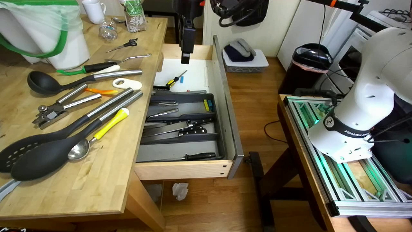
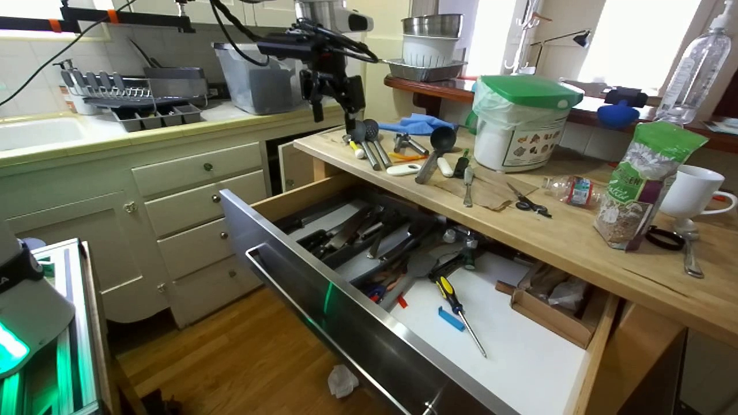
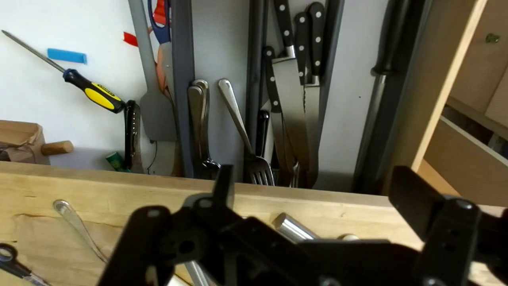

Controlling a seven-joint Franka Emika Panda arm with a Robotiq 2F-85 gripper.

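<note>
High over the drawer's table side, my gripper (image 2: 337, 114) stands open with nothing between its fingers. In the wrist view its two black fingers (image 3: 224, 186) spread wide above the table edge. Below, the drawer (image 1: 228, 116) is pulled out. Its grey organizer (image 1: 177, 146) holds several black-handled knives (image 3: 297, 95), a fork (image 3: 238, 119) and a sharpening rod (image 1: 199, 156). A yellow-black screwdriver (image 2: 450, 294) and a blue piece (image 2: 451, 318) lie on the white drawer floor. On the wooden table are a ladle (image 1: 42, 82), a slotted spoon (image 1: 34, 145), a solid spoon (image 1: 54, 154) and a yellow-handled scoop (image 1: 112, 123).
Scissors (image 1: 123, 45), a clear bottle (image 1: 108, 31), a grain bag (image 2: 640, 187), a white mug (image 2: 693, 190) and a green-lidded bin (image 2: 522, 124) stand or lie farther along the table. A small cardboard box (image 2: 557, 304) occupies one drawer corner. The front part of the white drawer floor is clear.
</note>
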